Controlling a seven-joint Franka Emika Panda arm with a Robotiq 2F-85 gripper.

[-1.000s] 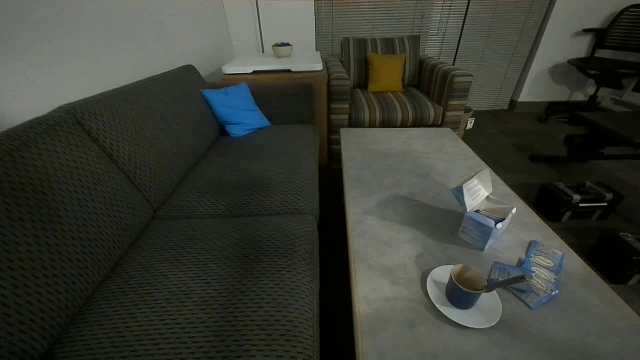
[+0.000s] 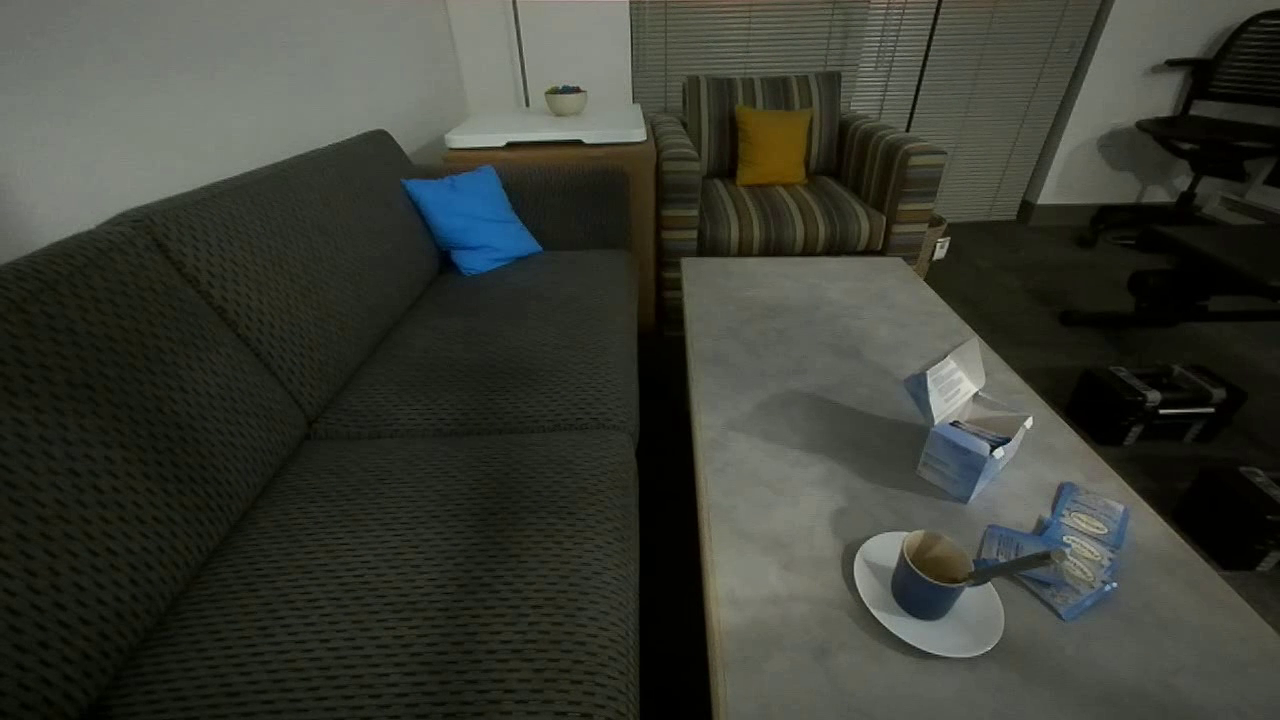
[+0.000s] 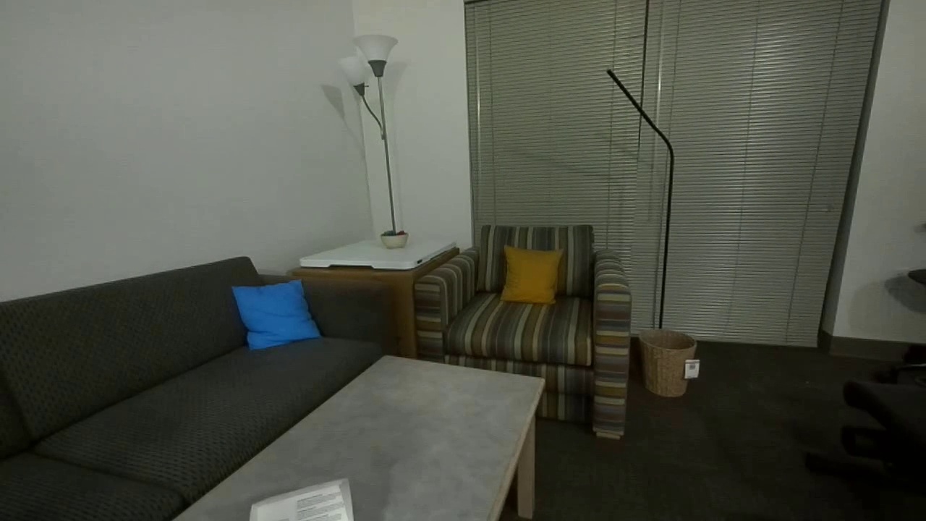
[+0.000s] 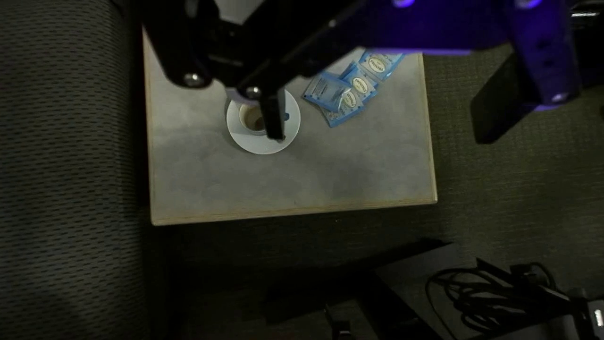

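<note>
A blue cup [image 2: 925,590] with a pale inside stands upright on a white saucer [image 2: 967,634] near the table's front. The handle of a dark utensil [image 2: 1017,565] sticks out to the cup's right. Several blue tea packets [image 2: 1089,554] lie overlapping beside the saucer. Behind them is a light blue box [image 2: 956,462] with its lid up and packets inside. In the wrist view my gripper is open above the table, its fingers wide apart and empty. One finger [image 4: 274,116] partly covers the cup and saucer [image 4: 263,145]. Neither exterior view shows the gripper.
A grey sofa [image 2: 480,552] runs along the table's left side, with a blue pillow [image 2: 475,220] at its far end. A striped armchair [image 3: 525,334] with a yellow pillow [image 3: 531,274] stands beyond the table [image 2: 792,348], whose far half is clear. Coiled cables [image 4: 475,289] lie below the table's near edge.
</note>
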